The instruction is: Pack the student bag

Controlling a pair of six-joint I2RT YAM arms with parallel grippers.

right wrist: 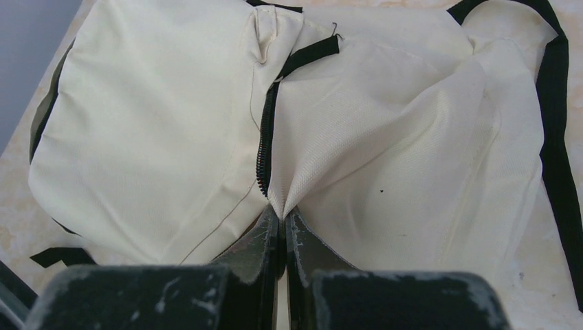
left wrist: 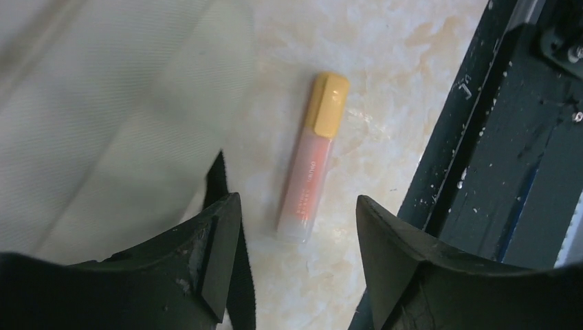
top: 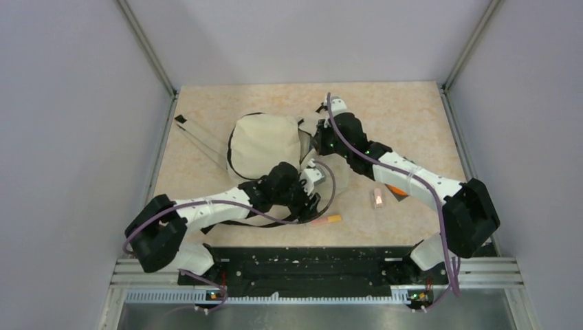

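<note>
The cream bag (top: pixel 261 141) lies on the table with its black zipper (right wrist: pixel 267 137) and straps around it. My right gripper is shut on a pinched fold of the bag's fabric beside the zipper. My left gripper stands open above a slim pen-like item (left wrist: pixel 309 161) with a yellow cap and pink body, lying on the table near the front edge, with the bag's fabric just beside it.
A small pink item (top: pixel 377 198) lies to the right of the bag. An orange object (top: pixel 395 190) on a dark item is partly under the right arm. The table's front edge (left wrist: pixel 447 137) is close to the pen.
</note>
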